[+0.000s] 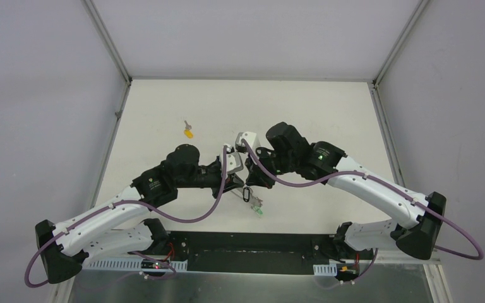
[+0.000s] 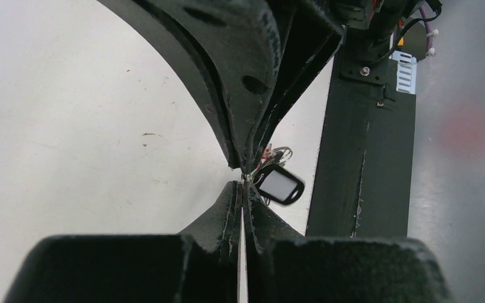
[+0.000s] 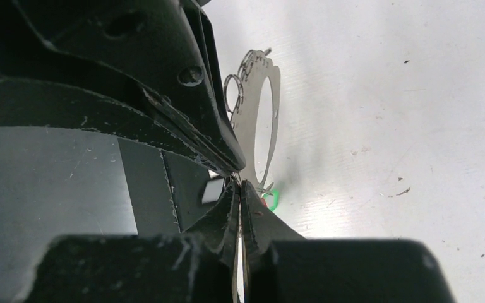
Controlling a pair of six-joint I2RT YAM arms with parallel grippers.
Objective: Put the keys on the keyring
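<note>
In the top view, my left gripper (image 1: pixel 242 184) and right gripper (image 1: pixel 249 184) meet tip to tip over the front middle of the table. Both are shut. A thin silvery bit shows where the tips meet; which gripper pinches it, I cannot tell. A black-framed tag (image 2: pixel 280 185) hangs just beyond the tips, with thin wire loops (image 2: pixel 283 153) behind it. In the right wrist view, a flat silver piece with a long oval opening (image 3: pixel 246 120) stands behind the left fingers, a small ring (image 3: pixel 232 93) at its edge. A green tag (image 1: pixel 257 210) is below the grippers.
A yellow-headed key (image 1: pixel 188 132) lies alone at the table's back left. Bare white table (image 1: pixel 316 101) surrounds the arms at the back and right. The dark front rail (image 1: pixel 246 252) runs close in front of the hanging pieces.
</note>
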